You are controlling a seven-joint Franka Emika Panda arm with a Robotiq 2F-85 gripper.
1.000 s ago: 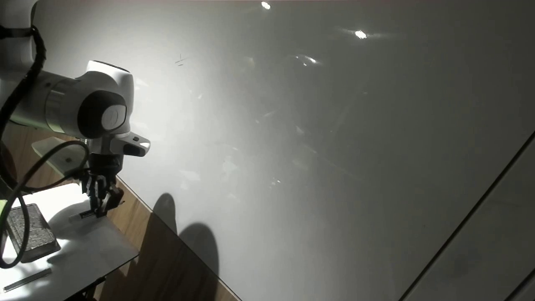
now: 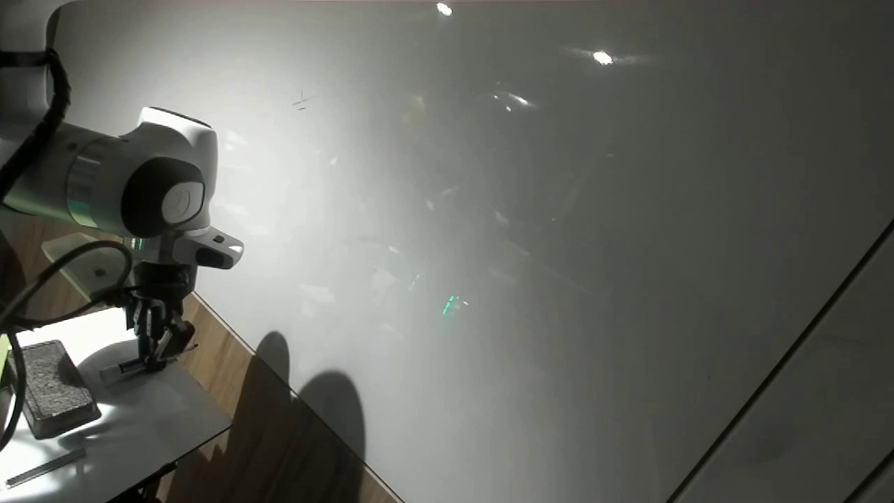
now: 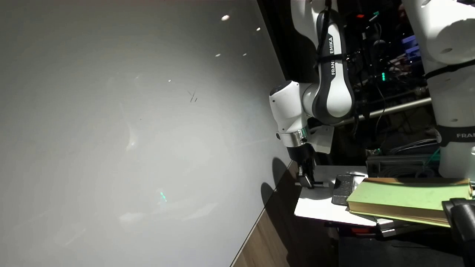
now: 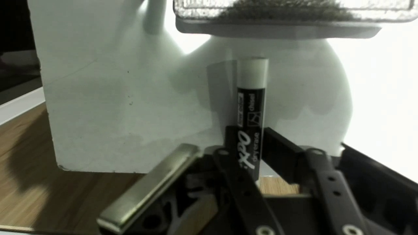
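An Expo dry-erase marker (image 4: 251, 105), black-labelled with a pale end, is pinched between the fingers of my gripper. Its pale end points toward the eraser; the other end is partly hidden by the fingers. In exterior view 1 the gripper (image 2: 154, 362) is low over the white board piece (image 2: 159, 419), with the marker (image 2: 123, 369) sticking out to the left. Exterior view 2 shows the gripper (image 3: 308, 183) at the same board, close to its edge. Whether the marker touches the surface I cannot tell.
A grey felt eraser (image 2: 54, 385) lies beside the gripper, and a thin grey bar (image 2: 46, 468) lies nearer the front. A green book (image 3: 400, 193) sits by the board piece. The large whiteboard (image 2: 503, 251) is clear apart from small marks.
The arm and gripper have shifted slightly left and down in exterior view 1, and the marker has moved left with them. A small green light spot now shows on the large whiteboard.
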